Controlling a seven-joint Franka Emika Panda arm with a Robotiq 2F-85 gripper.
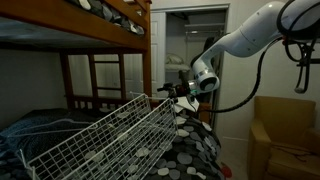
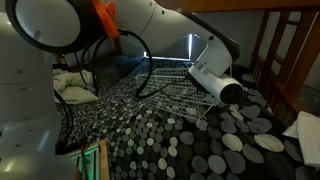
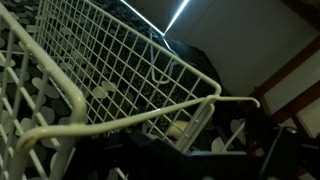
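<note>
A white wire basket stands on the dotted bedding in exterior view 1, its top opening facing up. My gripper is at the basket's far upper end, close to the rim. In the wrist view the basket's wire wall fills the left and middle, and a rim wire crosses just beyond the open gripper. The dark fingers blend into the shadow, so whether a wire lies between them or touches them is unclear. Exterior view 2 shows the basket partly behind the arm.
Dark bedding with grey and white dots spreads around the basket. The upper bunk hangs overhead at the left, with a wooden ladder and post behind. A tan armchair stands at the right. A loose cable hangs from the arm.
</note>
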